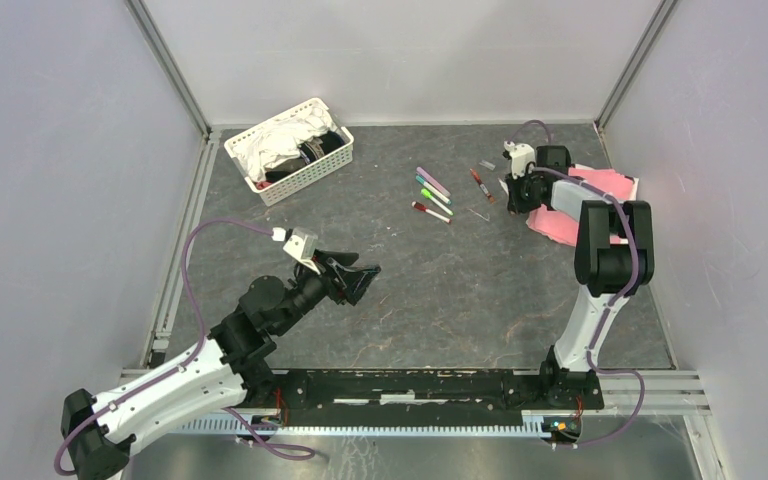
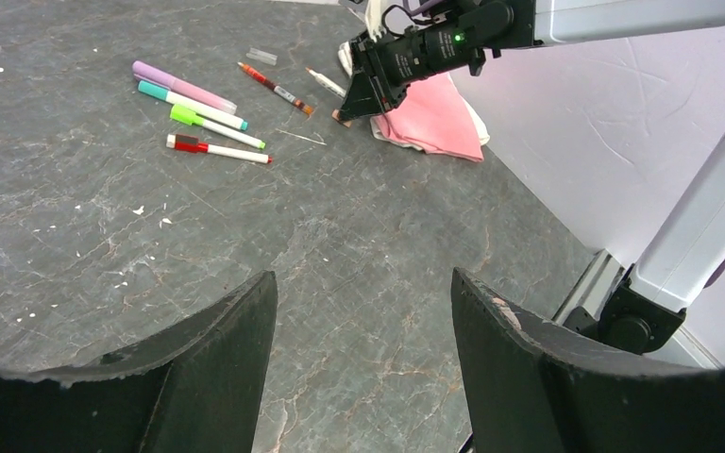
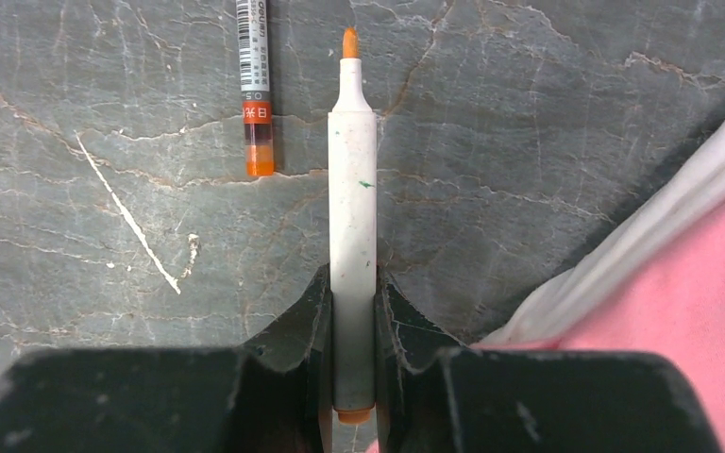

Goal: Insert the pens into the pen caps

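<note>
My right gripper is shut on a white marker (image 3: 352, 208) with an orange tip, beside the pink cloth. Left of it lies an orange pen (image 3: 257, 132) with a barcode label. Several pens lie in the middle: purple (image 2: 181, 83), cyan (image 2: 192, 104), lime green (image 2: 212, 125) and red-and-white (image 2: 219, 151). A small clear piece (image 2: 262, 56) lies near the orange pen. My left gripper hangs over the bare lower-left table, its fingers apart with nothing between them.
A pink cloth (image 1: 560, 225) with white cloth under it lies at the right. A white basket (image 1: 310, 175) with cloths stands back left. The middle and front of the table (image 1: 440, 300) are otherwise clear.
</note>
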